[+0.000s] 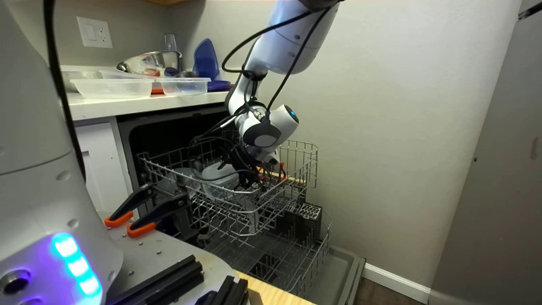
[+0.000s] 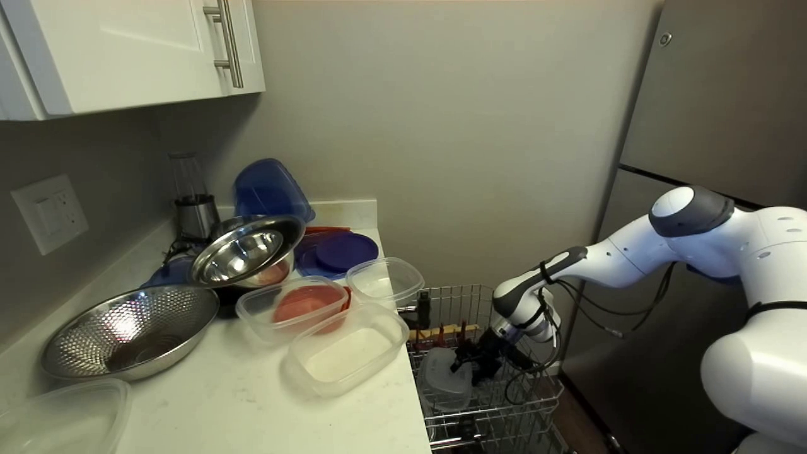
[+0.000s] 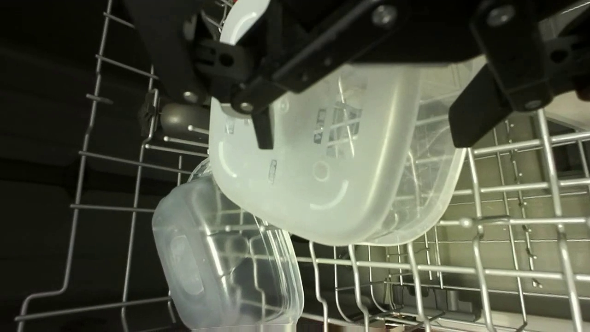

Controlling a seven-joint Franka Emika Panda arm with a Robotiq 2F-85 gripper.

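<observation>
My gripper is open in the wrist view, its two black fingers wide apart. One finger lies over the base of a cloudy plastic container, the other past its rim side. Whether either finger touches it cannot be told. The container stands tilted in the upper dishwasher rack. Beside it leans a second clear container. From the counter side, the gripper shows low inside the rack, right by a clear container.
Utensils with red parts and a wooden piece lie along the rack's far side. On the counter stand clear containers, a colander, metal bowls and blue lids. The lower rack is largely empty.
</observation>
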